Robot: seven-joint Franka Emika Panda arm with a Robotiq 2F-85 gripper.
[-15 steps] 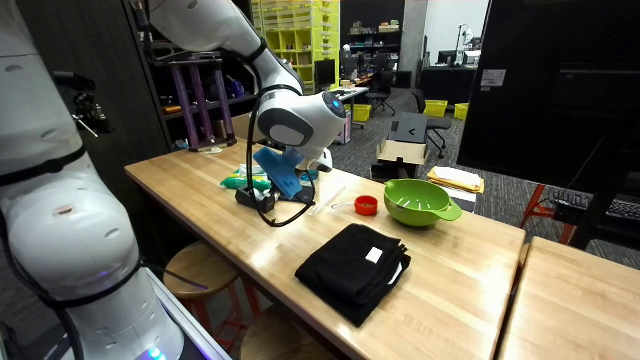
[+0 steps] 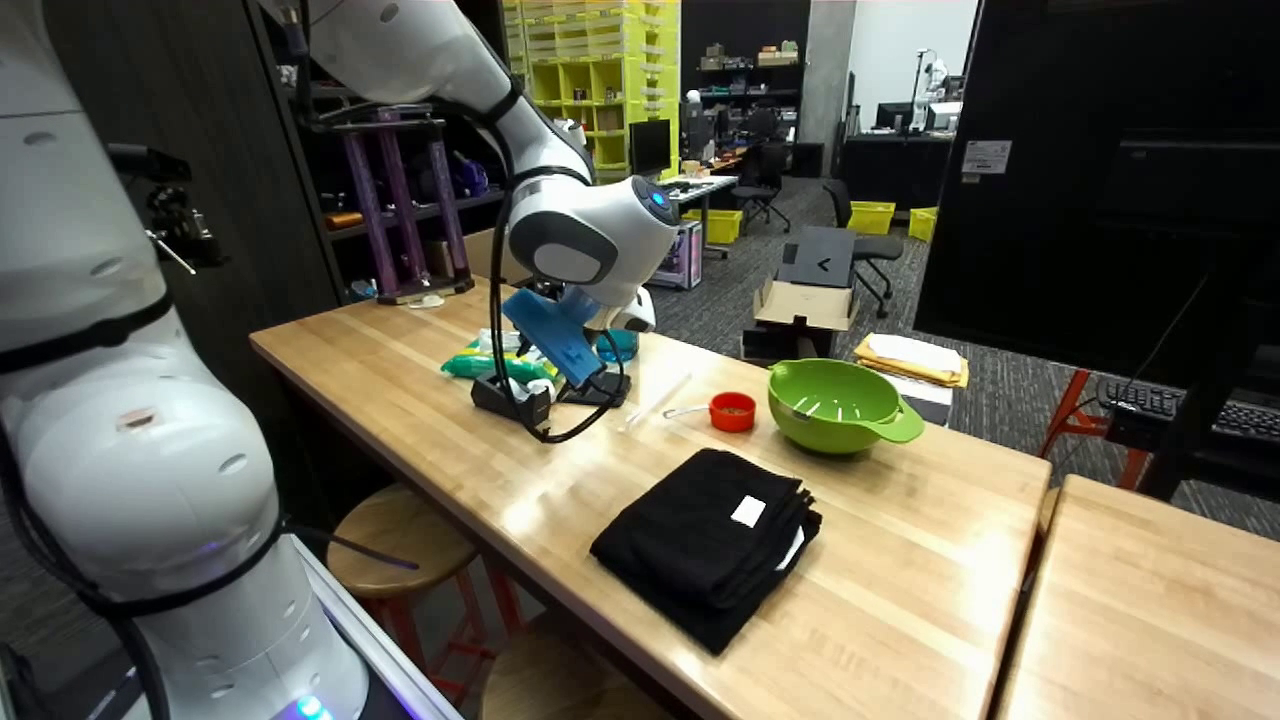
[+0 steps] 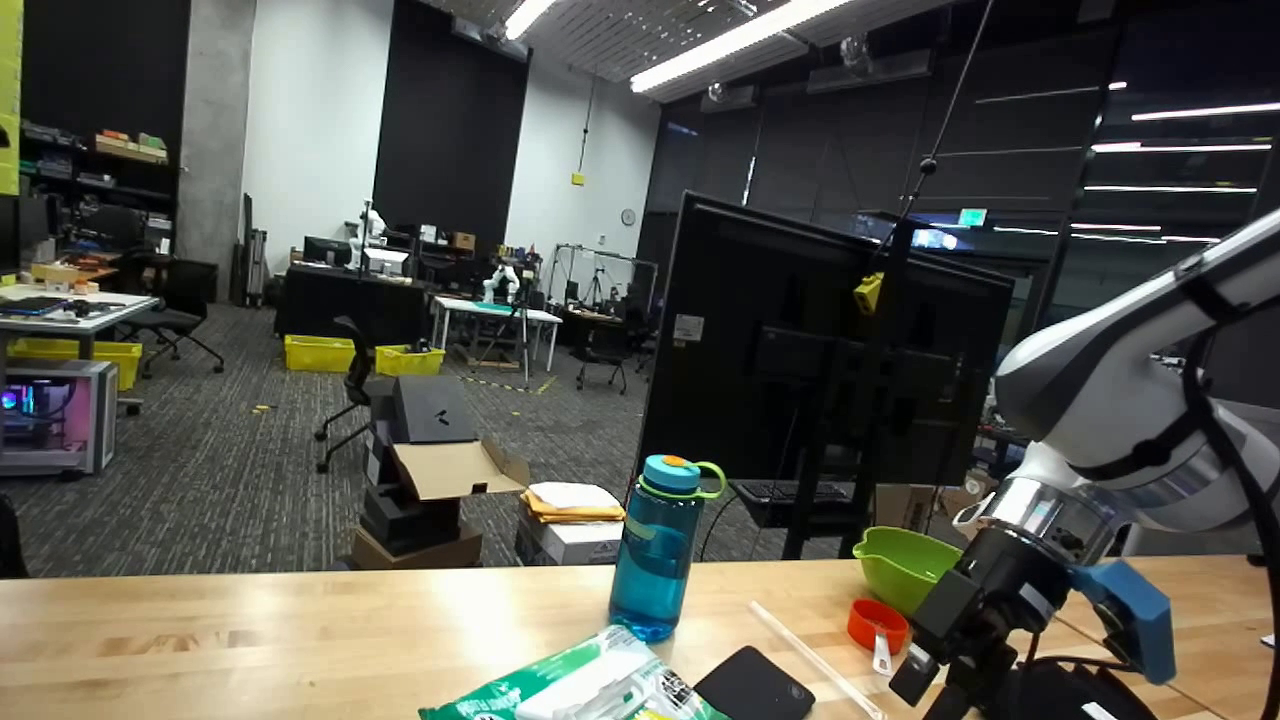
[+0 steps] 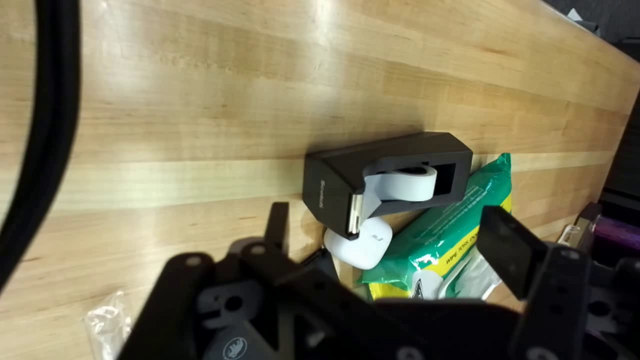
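In the wrist view my gripper stands open above the table, its two dark fingers wide apart. Below and between them lie a black tape dispenser with a white tape roll, a small white rounded case against it, and part of a green wipes packet. Nothing is seen held. Exterior view 1 has the arm's blue-covered wrist over this cluster, hiding some of it. From exterior view 2 the gripper points down at the right, near a dark flat pad.
A blue water bottle stands upright behind the packet. To the right are a clear stick, a red measuring cup, a green colander and folded black cloth. Bare tabletop lies at the front right.
The arm's wrist has shifted slightly left and tilted a little in exterior view 1, its cable moving along with it. The objects on the table look unmoved.
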